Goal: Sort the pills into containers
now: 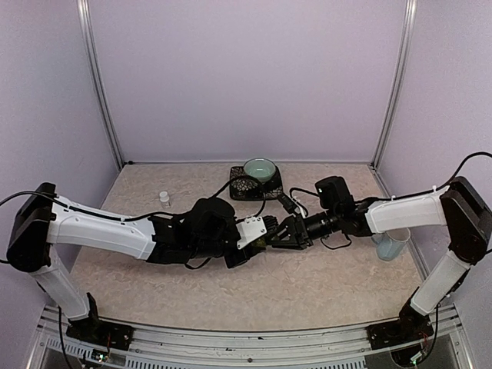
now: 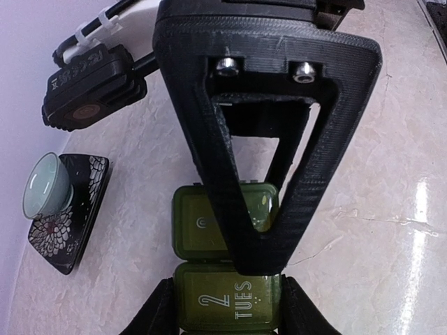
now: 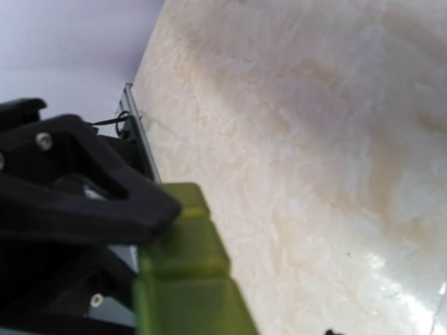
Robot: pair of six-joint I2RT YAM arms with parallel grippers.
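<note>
A green pill organizer [image 2: 209, 241] is in the air over the middle of the table, its lid marked "2 TUES" facing the left wrist camera. My left gripper is shut on it, one finger on either side. From the right comes my right gripper [image 1: 274, 239], its fingers part open and overlapping the organizer. In the right wrist view its fingers [image 3: 150, 209] lie around one side of the green organizer [image 3: 188, 255]; whether they touch it I cannot tell. No loose pills show.
A pale green bowl [image 1: 260, 169] stands on a black patterned tray [image 1: 238, 192] at the back. One small white bottle [image 1: 164, 198] is at the back left, and a light blue cup [image 1: 393, 244] at the right. The table's front is clear.
</note>
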